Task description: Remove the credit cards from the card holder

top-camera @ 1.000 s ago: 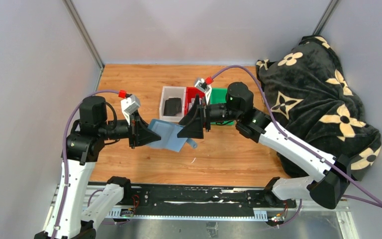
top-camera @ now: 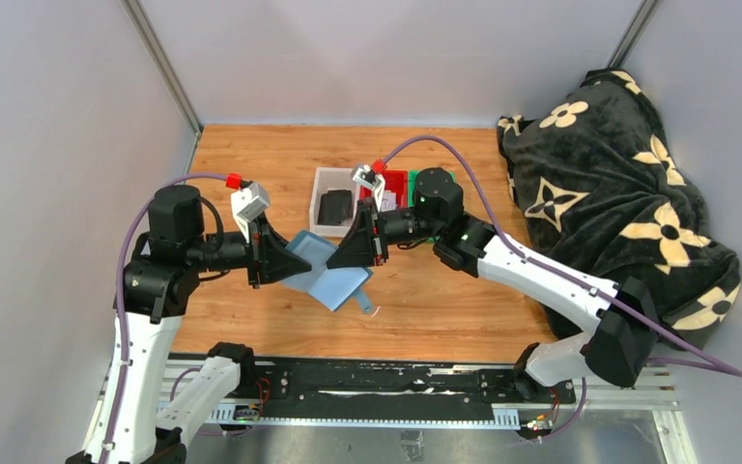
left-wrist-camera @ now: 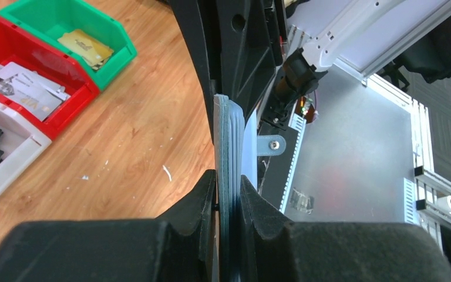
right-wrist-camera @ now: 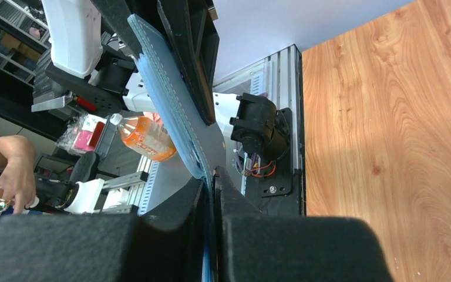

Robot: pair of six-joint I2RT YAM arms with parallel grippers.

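A light blue card holder (top-camera: 331, 282) hangs opened out between my two grippers in the top view, its snap strap (left-wrist-camera: 270, 145) sticking out on the right. My left gripper (top-camera: 299, 264) is shut on its left edge, and the layered pocket edges (left-wrist-camera: 229, 135) rise edge-on from between the fingers in the left wrist view. At the middle of the holder my right gripper (top-camera: 332, 265) is shut on a blue part of it. In the right wrist view a thin blue layer (right-wrist-camera: 204, 170) runs down between those fingers. Whether a card is pinched there too cannot be seen.
Behind the grippers stand three bins: a white one (left-wrist-camera: 17, 147) with black items, a red one (left-wrist-camera: 88, 94) with cards, and a green one (left-wrist-camera: 126, 53) with yellowish cards. Table (top-camera: 425, 319) in front is mostly clear. A dark blanket (top-camera: 628, 213) is heaped at right.
My right gripper has moved left and slightly down along the holder, from its right side to its middle. The holder's lower part has swung downward. My left gripper has barely moved.
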